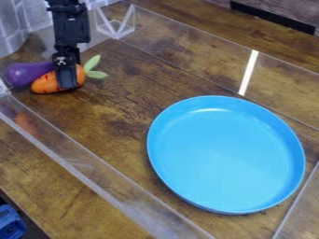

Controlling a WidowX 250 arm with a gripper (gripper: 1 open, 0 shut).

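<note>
My black gripper (67,67) reaches down from the top at the far left, its fingers over an orange carrot (48,84) with green leaves. A purple eggplant (25,73) lies just behind and left of the carrot, beside the clear wall. Whether the fingers are open or closed on the carrot is hard to see from this view.
A large blue plate (226,153) fills the right side of the wooden surface. Clear plastic walls border the area. Something blue (7,222) sits at the lower left corner. The middle of the surface is free.
</note>
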